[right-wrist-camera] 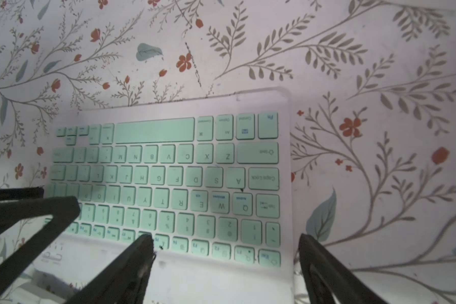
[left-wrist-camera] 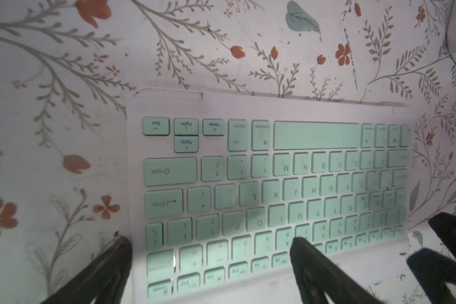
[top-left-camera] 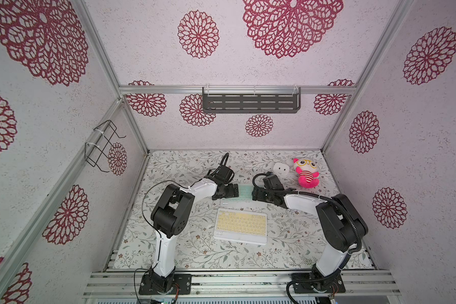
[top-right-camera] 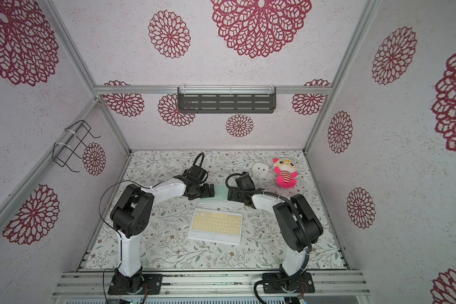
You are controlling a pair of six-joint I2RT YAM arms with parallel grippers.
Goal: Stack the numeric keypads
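A mint-green keyboard (top-left-camera: pixel 244 191) lies mid-table between my two grippers; its keys (left-wrist-camera: pixel 316 187) fill much of both wrist views. A yellow-keyed keyboard (top-left-camera: pixel 240 225) lies in front of it. My left gripper is open, low over the mint keyboard's left end, one finger beside that edge and the other over the keys. My right gripper is open at least partway at the other end, one finger just outside the edge and the other over the keys. Neither shows a hold on the keyboard.
A pink plush toy (top-left-camera: pixel 307 179) and a white object (top-left-camera: pixel 280 168) lie at the back right. A grey shelf (top-left-camera: pixel 250 101) hangs on the back wall, a wire rack (top-left-camera: pixel 101 147) on the left wall. The back left of the table is clear.
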